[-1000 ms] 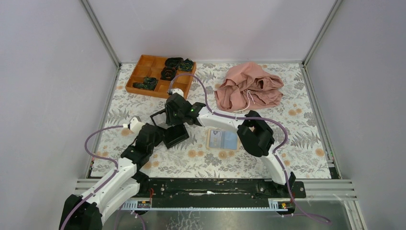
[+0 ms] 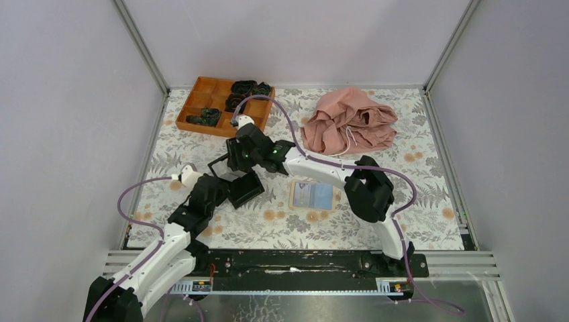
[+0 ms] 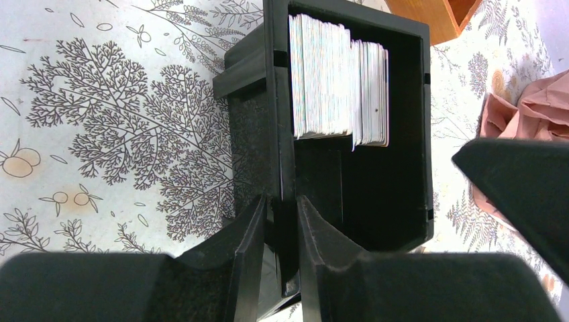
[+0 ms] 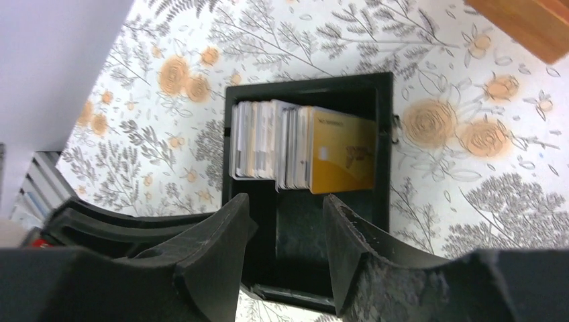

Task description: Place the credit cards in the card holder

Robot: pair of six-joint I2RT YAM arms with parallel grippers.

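Note:
The black card holder (image 2: 245,190) lies open at centre-left of the table. It holds a row of cards, white edges up, one yellow card face (image 4: 342,154) showing in the right wrist view. My left gripper is at the holder's near wall, its fingers on either side of that wall. My right gripper hangs open over the holder, just on the near side of the cards, with nothing seen between its fingers.
An orange compartment tray (image 2: 194,100) stands at the back left, a pink cloth (image 2: 349,117) at the back right. A light pad with blue card (image 2: 322,196) lies right of the holder, below the right arm.
My right gripper has lifted slightly and shifted toward the back left in the top view. The left arm and the holder look almost unchanged.

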